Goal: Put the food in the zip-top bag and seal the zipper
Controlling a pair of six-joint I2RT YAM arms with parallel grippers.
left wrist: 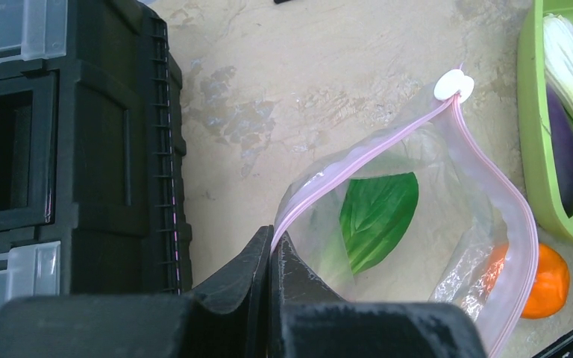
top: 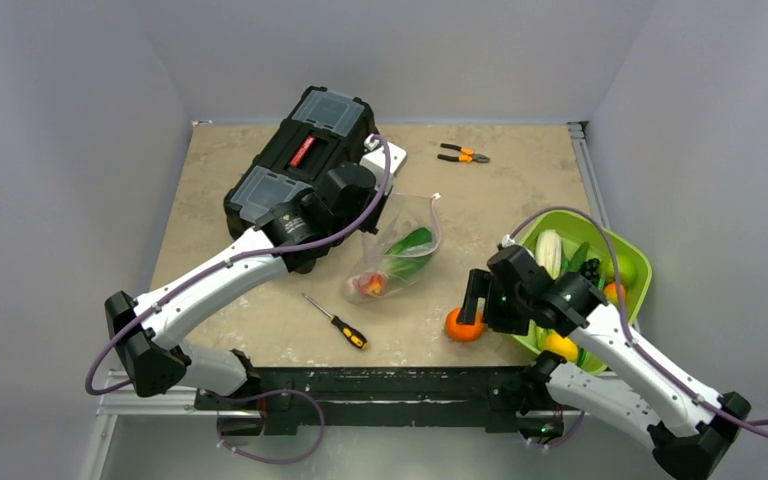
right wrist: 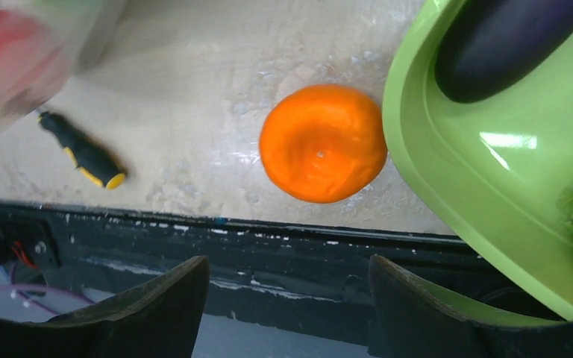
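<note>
The clear zip top bag [left wrist: 448, 179] has a pink zipper edge and a white slider [left wrist: 453, 86] at its far corner; its mouth gapes. Inside lie a green leafy vegetable [left wrist: 379, 216] and a red-orange piece of food [top: 372, 285]. My left gripper is shut with the bag's thin edge between its fingertips. An orange tomato-like fruit [right wrist: 323, 143] rests on the table against the green basket [right wrist: 425, 160]. My right gripper is over the table's front edge near that fruit, fingers wide apart and nothing between them.
The basket holds an eggplant [right wrist: 511, 45], a pale cabbage [top: 548, 252] and a yellow fruit [top: 560, 347]. A screwdriver [top: 338, 322] lies in front of the bag. A black toolbox [top: 300, 155] stands behind left; pliers [top: 464, 154] lie at the back.
</note>
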